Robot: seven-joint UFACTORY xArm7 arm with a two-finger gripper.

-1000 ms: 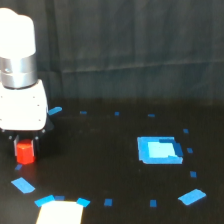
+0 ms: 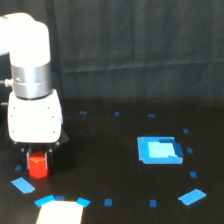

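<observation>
A red cube (image 2: 37,166) is at the left of the camera view, directly below the white hand of the arm. My gripper (image 2: 38,154) points down and appears shut on the cube's upper part; its fingertips are small and dark here. Whether the cube touches the table or hangs just above it, I cannot tell. To the right, a blue-edged square (image 2: 143,153) lies on the dark table with a pale patch (image 2: 160,150) inside it.
A white object (image 2: 60,213) stands at the front edge, left of centre. Blue tape strips (image 2: 191,197) and several small blue marks dot the black table. Between the cube and the blue square the surface is clear.
The arm and the red cube have moved together, a little to the right and lower in the picture. The hand now covers a blue strip behind it. The blue square stays put.
</observation>
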